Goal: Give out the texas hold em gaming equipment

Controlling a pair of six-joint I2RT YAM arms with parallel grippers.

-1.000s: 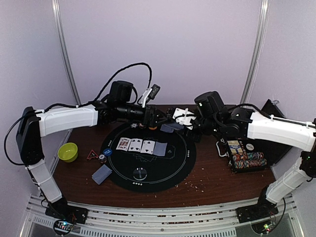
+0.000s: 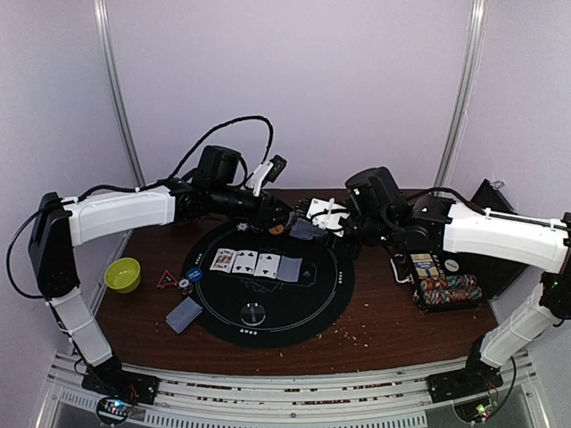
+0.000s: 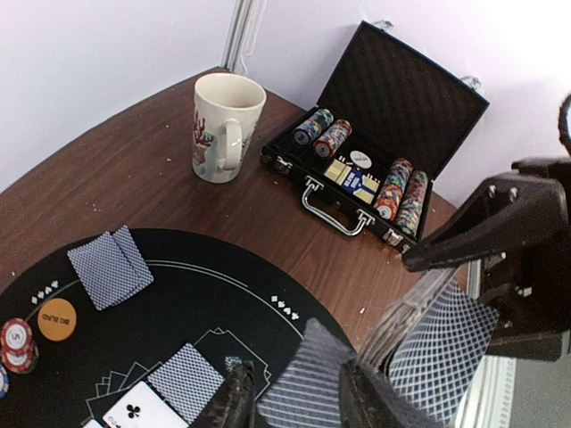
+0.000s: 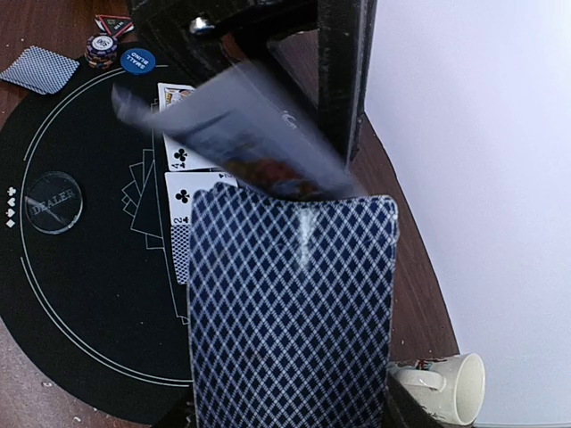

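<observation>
My right gripper is shut on a deck of blue-backed cards (image 4: pixel 290 303), held up above the black mat (image 2: pixel 268 323). Close by, my left gripper has its fingers apart. A loose blue-backed card (image 3: pixel 308 379) shows at these fingers, blurred; whether they pinch it is unclear. In the right wrist view its face side is turned toward the camera, just above the deck. On the mat lie a row of face-up cards (image 2: pixel 244 261) and a face-down blue card (image 2: pixel 288 269). Two blue-backed cards (image 3: pixel 111 267) rest near the orange Big Blind chip (image 3: pixel 57 319).
The open chip case (image 2: pixel 444 287) stands at the right. A white mug (image 3: pixel 227 125) is at the back. At the left are a yellow-green bowl (image 2: pixel 122 275), a face-down card pair (image 2: pixel 184 315), and small chips (image 2: pixel 186 285). The clear dealer disc (image 2: pixel 252 314) lies on the front mat.
The right arm shifted slightly left. The table cards look unmoved.
</observation>
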